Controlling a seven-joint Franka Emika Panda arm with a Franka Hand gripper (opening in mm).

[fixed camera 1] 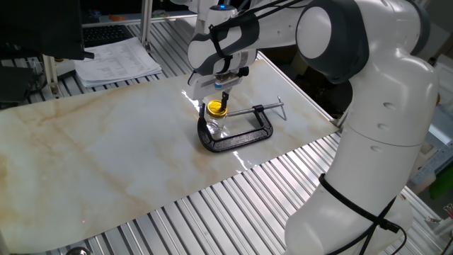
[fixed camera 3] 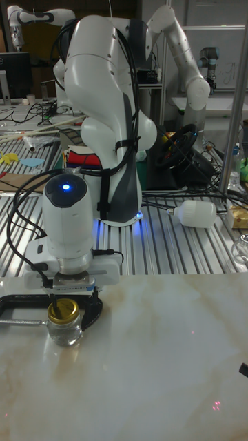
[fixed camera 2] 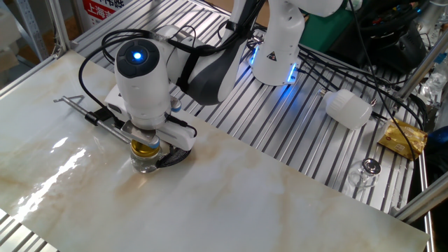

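A glass jar with a gold-yellow lid stands upright on the marble-patterned board, clear glass showing below the lid. A black C-clamp lies flat around it, its frame at one side of the jar and its metal screw pointing toward the other. My gripper points straight down over the jar, its dark fingers spread to either side of the lid. Whether they press on the lid cannot be made out. In exterior view 2 the hand hides most of the fingers.
Much of the board is bare. Papers lie behind it, beside a keyboard. On the slatted table, away from the jar, are a white bulb-shaped object, a small glass jar and a gold packet.
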